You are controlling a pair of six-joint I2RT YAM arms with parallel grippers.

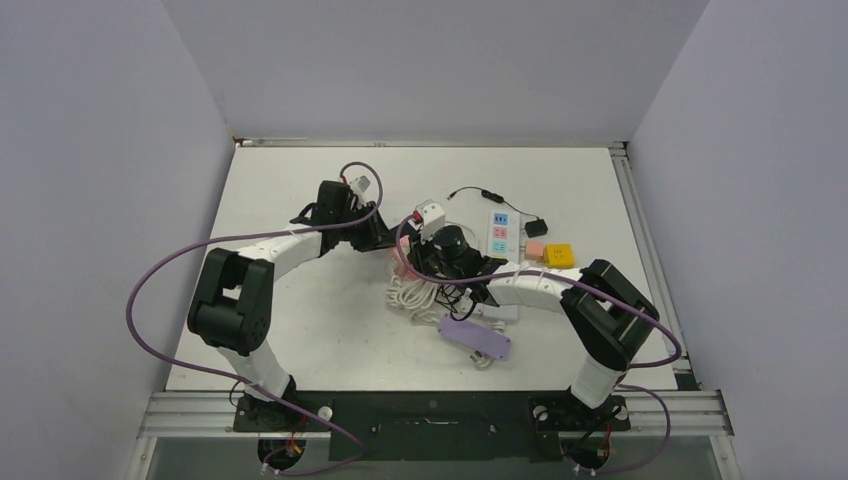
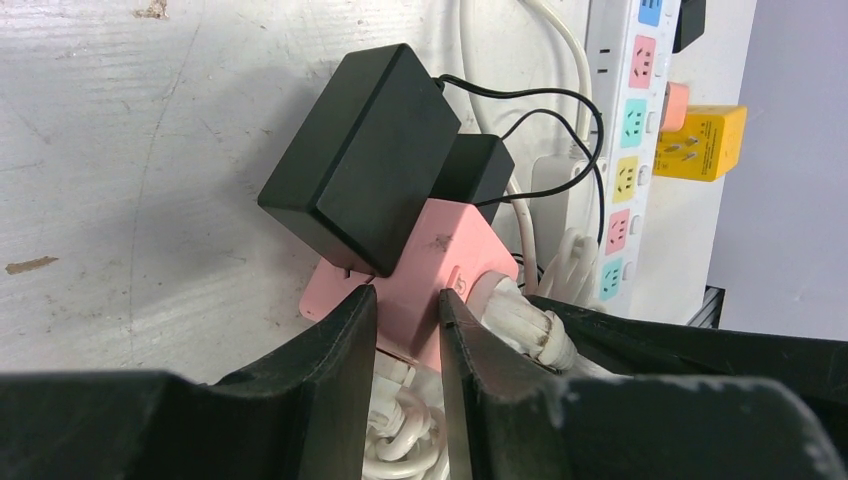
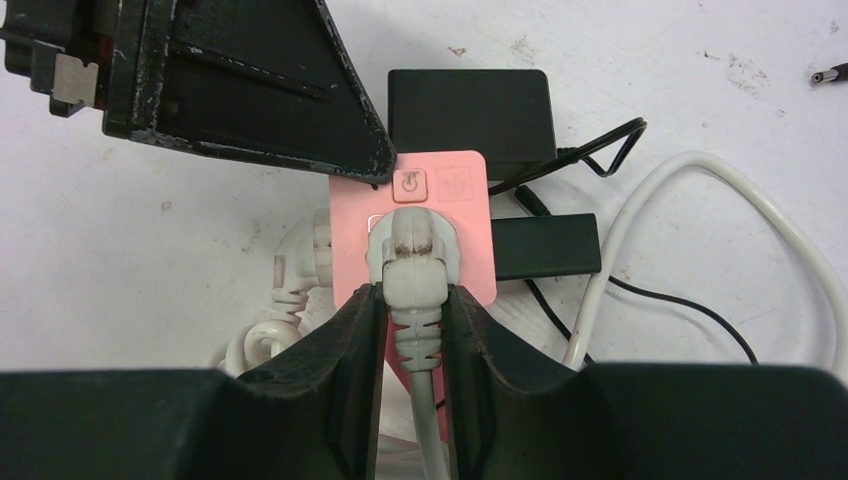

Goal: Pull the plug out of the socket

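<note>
A pink socket cube lies among cords, with my left gripper shut on it. In the right wrist view a white plug sits on the cube's top face, and my right gripper has its fingertips closely around that plug's body. A second white plug sticks out of the cube's side. Two black adapters adjoin the cube.
A power strip, a yellow adapter and a small black charger stand to the right. A purple block lies near the front. The table's left part is clear.
</note>
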